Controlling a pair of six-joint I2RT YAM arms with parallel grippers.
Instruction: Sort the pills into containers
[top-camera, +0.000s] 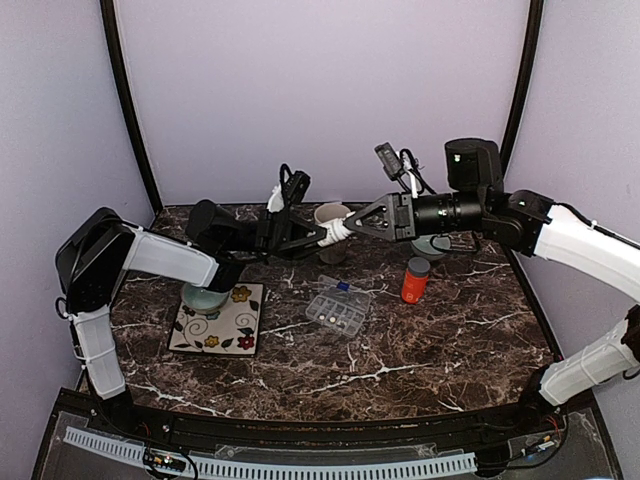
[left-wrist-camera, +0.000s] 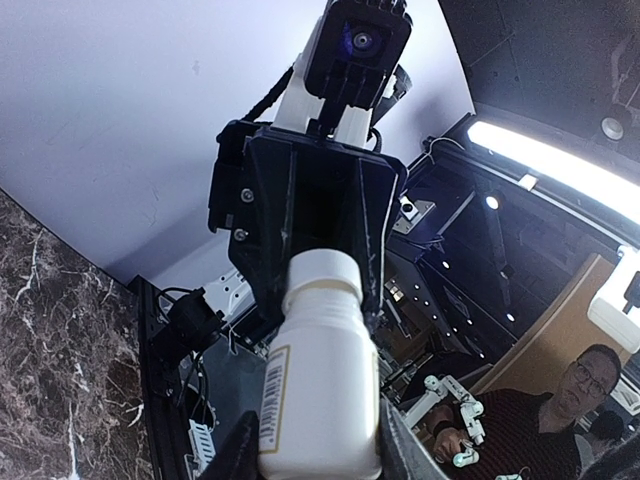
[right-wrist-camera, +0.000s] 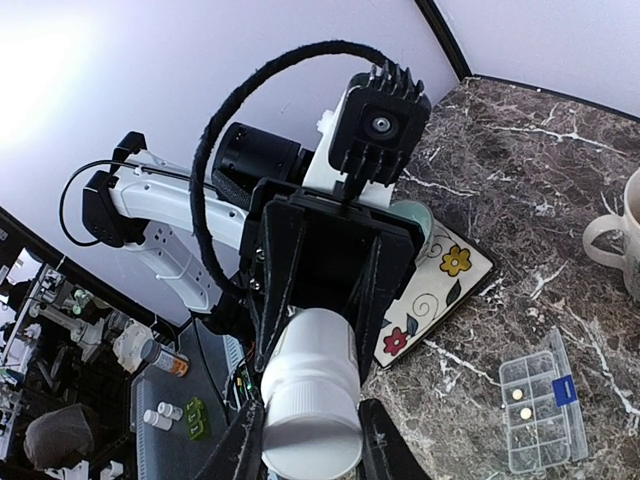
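Note:
A white pill bottle (top-camera: 335, 231) is held sideways in the air between my two grippers, above the back middle of the table. My left gripper (top-camera: 319, 238) is shut on the bottle's body, whose label edge shows in the left wrist view. From the other side my right gripper (top-camera: 353, 223) is shut on the white cap (right-wrist-camera: 312, 440). Cap and body are still together, seen also as one bottle (left-wrist-camera: 322, 390) in the left wrist view. Below lies the clear compartment box (top-camera: 337, 312), its lid open, with a few pale pills (right-wrist-camera: 526, 413) inside.
An orange bottle with a dark lid (top-camera: 416, 282) stands right of the box. A mug (top-camera: 331, 252) is behind the held bottle. At left a flowered tile (top-camera: 225, 325) carries a pale green bowl (top-camera: 204, 299). The front of the table is clear.

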